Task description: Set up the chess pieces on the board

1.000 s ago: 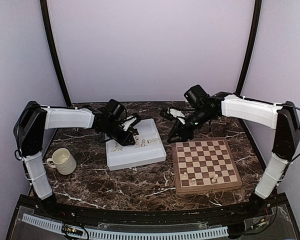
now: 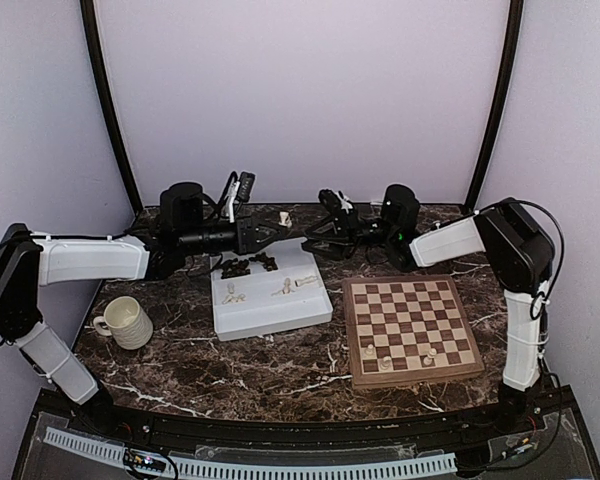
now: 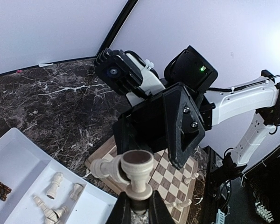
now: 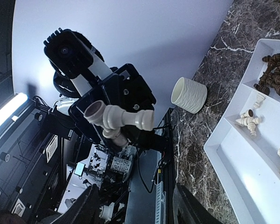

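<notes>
My left gripper (image 2: 270,232) is shut on white chess pieces (image 3: 136,170), held raised above the white piece tray (image 2: 270,325), one piece upright and another lying sideways. My right gripper faces it just to the right, open and empty, with the held pieces (image 4: 123,119) ahead of its fingers. Dark pieces (image 4: 275,74) and loose white pieces (image 3: 53,186) lie in the tray's compartments. The wooden chessboard (image 2: 405,320) at the right carries several white pieces along its near part.
A white mug (image 2: 130,323) stands left of the tray. Bare marble table shows in front of the tray and behind the board. Walls stand at the back and both sides.
My left gripper has risen out of the tray with white pieces. My right arm has moved up and left from above the board to face the left gripper.
</notes>
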